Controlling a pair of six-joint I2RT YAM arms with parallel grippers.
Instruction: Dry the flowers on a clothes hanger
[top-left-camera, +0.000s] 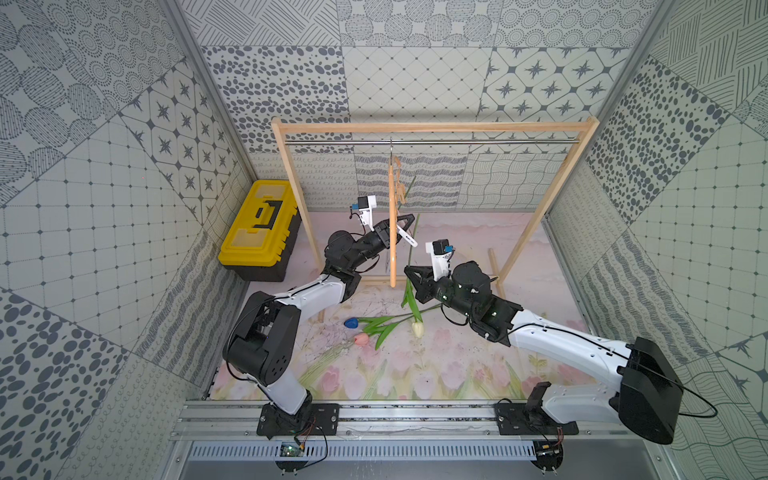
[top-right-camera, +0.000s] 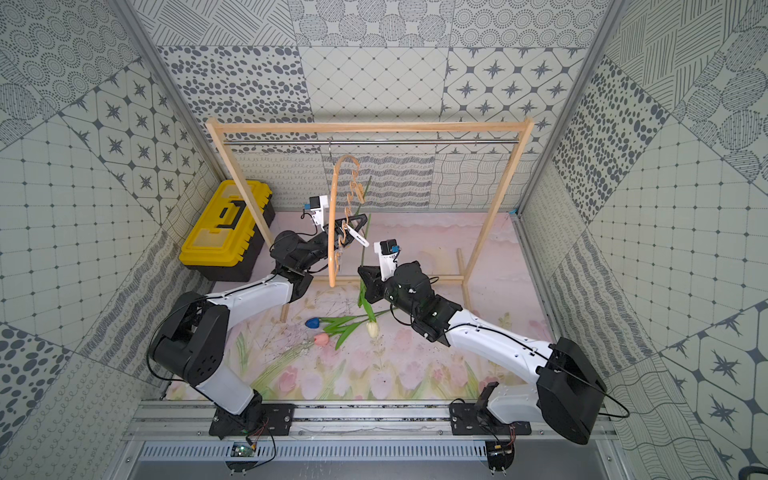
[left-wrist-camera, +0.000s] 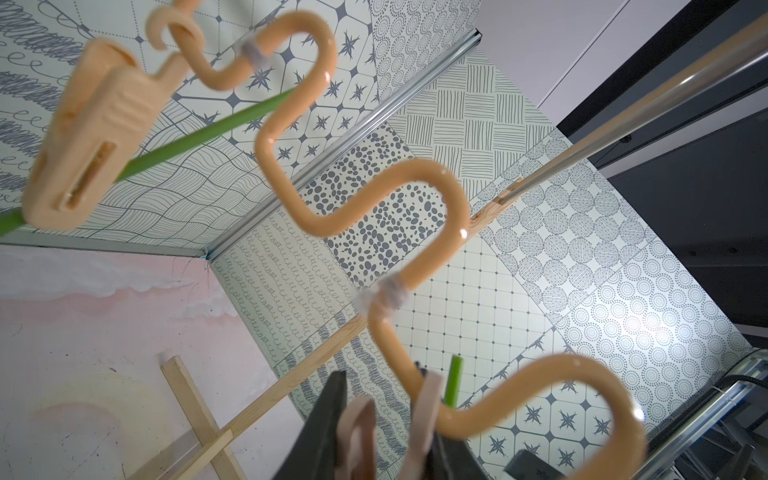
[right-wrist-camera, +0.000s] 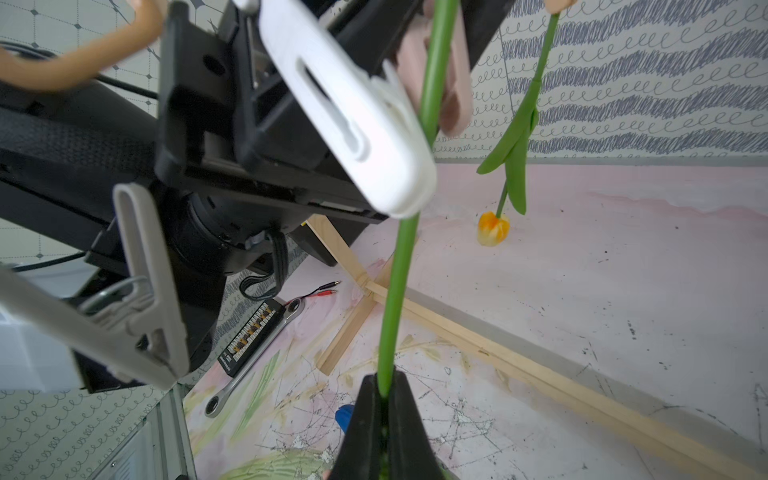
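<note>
The orange plastic hanger (top-left-camera: 393, 224) hangs edge-on from the metal rail. My left gripper is shut on a pinkish clothespin (left-wrist-camera: 428, 420) by the hanger's wavy lower part; its fingers point to the right and toward the back. In the right wrist view, my right gripper is shut on the green stem (right-wrist-camera: 396, 304) of the white tulip (top-left-camera: 417, 328), whose head points down. That stem runs up past the pinkish clothespin (right-wrist-camera: 456, 76); whether it lies between the clip's jaws I cannot tell. A yellow tulip (right-wrist-camera: 492, 229) hangs head-down from another clothespin (left-wrist-camera: 92, 136).
A blue tulip (top-left-camera: 350, 323) and a pink tulip (top-left-camera: 361, 339) lie on the floral table in front of the rack (top-left-camera: 436, 127). The yellow toolbox (top-left-camera: 260, 224) stands at the left. The table's right part is largely clear.
</note>
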